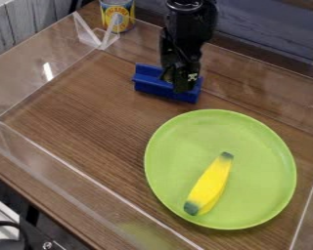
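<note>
The black gripper (180, 70) hangs over a blue block-shaped object (152, 84) at the back middle of the table, its fingers reaching down to the object's right part. The fingers are open by their look, though they partly hide what is between them. A yellow banana (209, 183) with greenish tips lies on a large green plate (250, 146) at the front right.
A can (116, 16) with a yellow and blue label stands at the back left, beside a clear plastic piece. Clear panels line the left and front edges. The wooden table (81, 122) is bare at left and back right.
</note>
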